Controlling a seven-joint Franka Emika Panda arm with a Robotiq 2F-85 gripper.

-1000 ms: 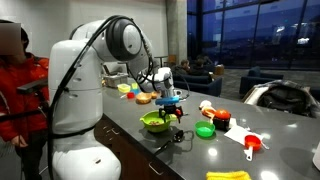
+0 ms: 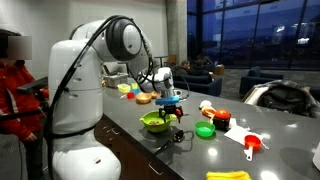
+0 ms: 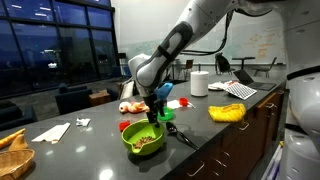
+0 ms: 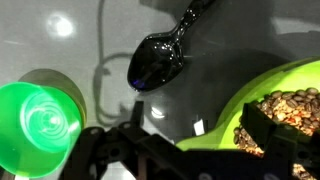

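My gripper is open, its fingers wide apart, with nothing between them. It hangs over the rim of a lime-green bowl (image 3: pixel 147 147), which holds brown bean-like pieces (image 4: pixel 292 104). In the wrist view the right finger (image 4: pixel 270 135) overlaps the bowl, and the left one lies towards a smaller green bowl (image 4: pixel 38 122). Ahead of the fingers a black spoon (image 4: pixel 155 61) rests on the dark table, apart from both bowls. Exterior view 1 also has the gripper (image 2: pixel 172 112) just above the lime bowl (image 2: pixel 157 124).
A red pan (image 2: pixel 252 142) and a red cup (image 2: pixel 222 116) stand farther along the table. A yellow cloth (image 3: pixel 229 113) lies near the edge. Bowls and other objects stand beyond the lime bowl. Someone in red (image 2: pixel 15 95) is at the left.
The arm and the tabletop objects look unmoved. Only the person at the left edge has shifted.
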